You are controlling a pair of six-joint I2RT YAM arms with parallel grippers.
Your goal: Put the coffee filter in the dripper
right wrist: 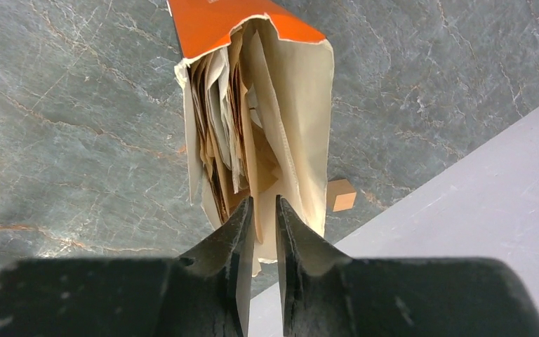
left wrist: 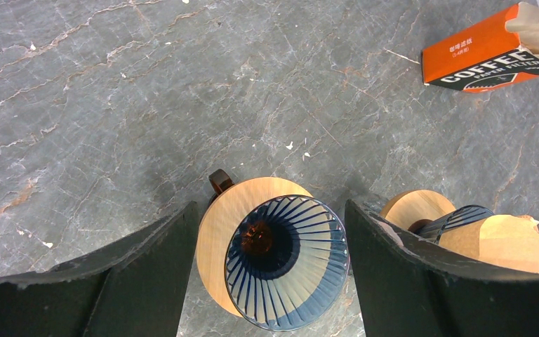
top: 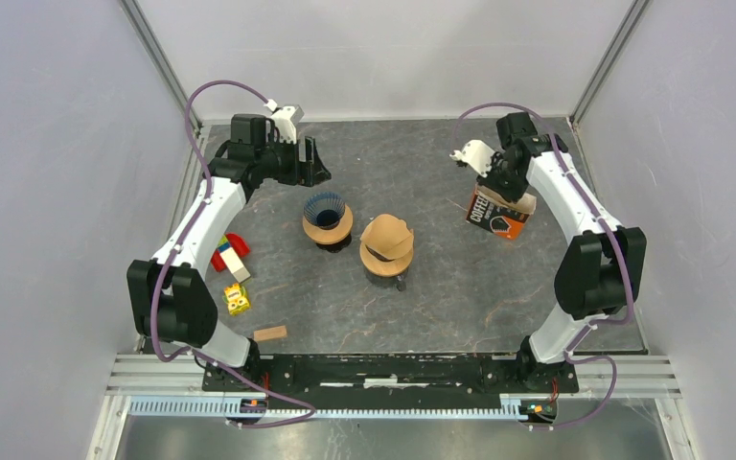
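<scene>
An empty ribbed dripper (left wrist: pixel 312 267) on a wooden base stands below my left gripper, which is open with nothing between its fingers. A second dripper (top: pixel 386 240) to its right holds a brown paper filter. At the back right, my right gripper is over the opened coffee filter box (right wrist: pixel 302 98), its fingers part open at the folded filters (right wrist: pixel 250 133); a brown filter edge reaches down between the fingertips, and whether it is held I cannot tell.
Toy blocks (top: pixel 237 297) and a red piece lie at the left, with a wooden block (top: pixel 269 333) near the front edge. A small wooden cube (right wrist: pixel 341 194) lies beside the filter box. The back middle of the table is clear.
</scene>
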